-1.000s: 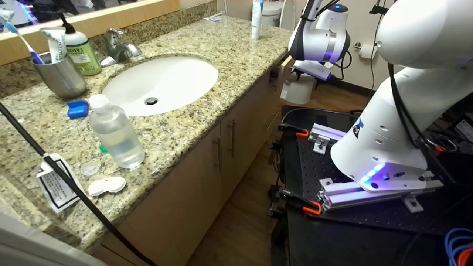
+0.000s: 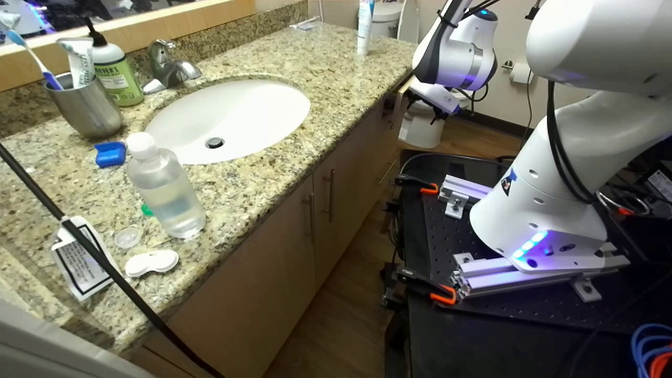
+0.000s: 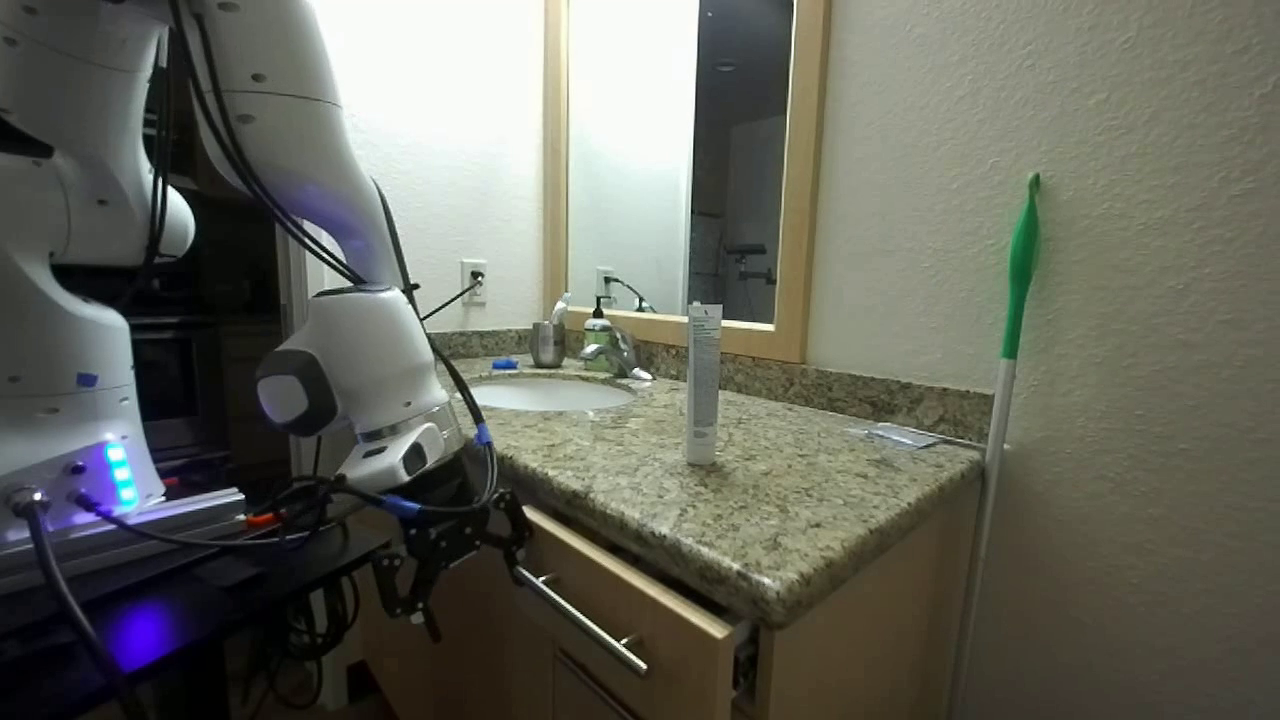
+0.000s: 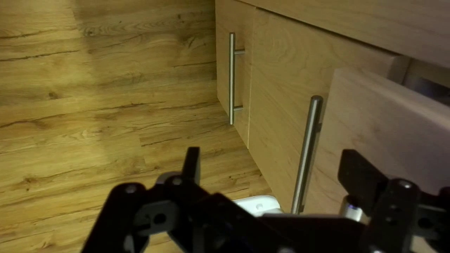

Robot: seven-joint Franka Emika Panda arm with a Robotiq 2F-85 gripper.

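My gripper [image 3: 462,564] is beside the vanity's top drawer [image 3: 684,612], which stands part way out. In the wrist view the black fingers of the gripper are spread wide, with nothing held between them; it is open. The right finger [image 4: 358,179] overlaps the drawer front [image 4: 392,139]. Close to that finger, a short piece of the metal drawer handle [image 4: 352,211] shows, the rest hidden by the gripper. The full handle [image 3: 588,618] appears in exterior view 2, its near end by the fingertip; whether they touch I cannot tell.
A white tube [image 3: 703,384] stands upright on the granite counter [image 3: 816,504]. The sink [image 2: 239,119], a clear bottle [image 2: 167,189] and a metal cup [image 2: 91,110] are farther along. Cabinet handles [image 4: 307,156] project below the drawer. Open floor [image 4: 105,105] lies beside the cabinets.
The arm has shifted slightly in exterior view 1. Its wrist has tilted, and the gripper end now sits a little farther left. Objects on the counter have stayed put.
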